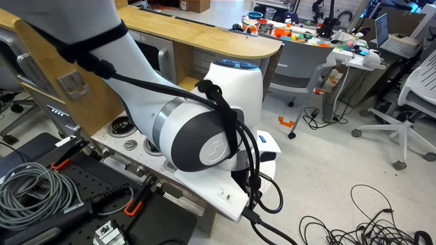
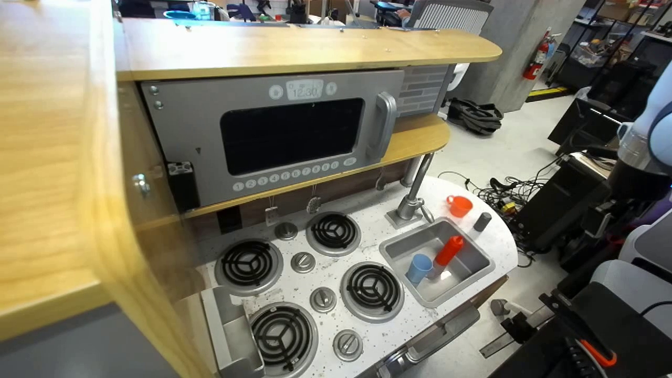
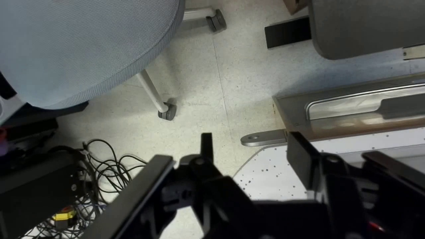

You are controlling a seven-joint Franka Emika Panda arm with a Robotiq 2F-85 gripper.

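My gripper stands open in the wrist view, its two dark fingers apart with only floor and the white counter edge seen between them. It is up over the rounded end of the counter (image 3: 275, 173). In exterior view 1 the arm's white wrist (image 1: 212, 149) covers the sink and hides the fingers. Exterior view 2 shows the sink (image 2: 434, 301) with a red bottle (image 2: 451, 248) leaning inside and a blue cup (image 2: 418, 270) beside it. An orange-red cup (image 2: 460, 206) and a small dark cylinder (image 2: 482, 221) stand on the counter behind the sink.
Several stove burners (image 2: 373, 291) and knobs lie left of the sink. The faucet (image 2: 416, 189) rises behind it, under a wooden shelf (image 2: 416, 139). Black cables (image 1: 368, 228) lie on the floor, and a chair (image 3: 103, 43) stands near the counter.
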